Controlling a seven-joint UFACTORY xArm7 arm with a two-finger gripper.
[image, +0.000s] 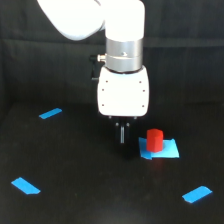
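Note:
A small red block (155, 140) stands upright on a light-blue patch (168, 150), right of the middle of the dark table. My gripper (122, 133) points down from its white hand, just to the left of the block, with a narrow dark strip between the two. The block is not in its fingers. Those fingers are thin and dark against the black background, so how far apart they stand is hard to make out.
Blue tape strips lie flat at the back left (50, 113), the front left (26, 186) and the front right (197, 194). Dark table surface (95, 190) lies bare in front and to the left. A dark curtain (190, 60) hangs behind.

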